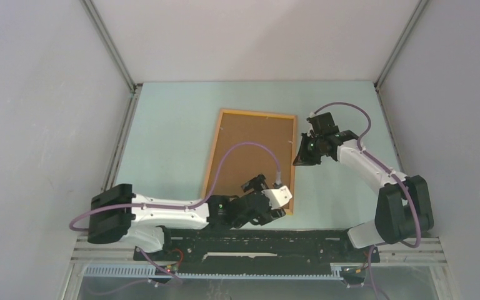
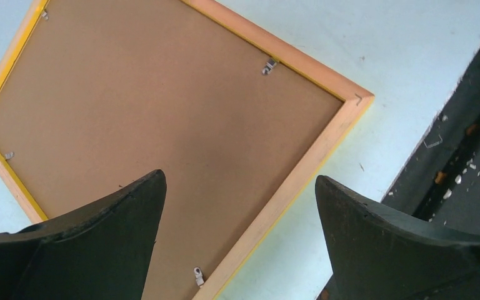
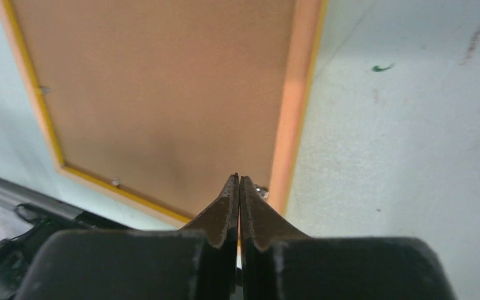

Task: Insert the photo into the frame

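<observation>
The wooden picture frame (image 1: 256, 112) lies back side up on the table, its brown backing board (image 1: 256, 134) set inside the rim. Small metal clips (image 2: 269, 66) stand along the inner edges. No separate photo shows in any view. Over the frame's front right part hangs my left gripper, open and empty; its fingers straddle the rim (image 2: 287, 190) in the left wrist view. My right gripper is at the frame's right side, its fingertips together beside a clip (image 3: 262, 191), and nothing shows between them. Whether it touches that clip, I cannot tell.
Bare light table (image 1: 172, 137) lies left of the frame and also to its right, around the right arm. A dark strip (image 1: 250, 240) runs along the table's front edge. The left arm covers the frame's front part in the top view.
</observation>
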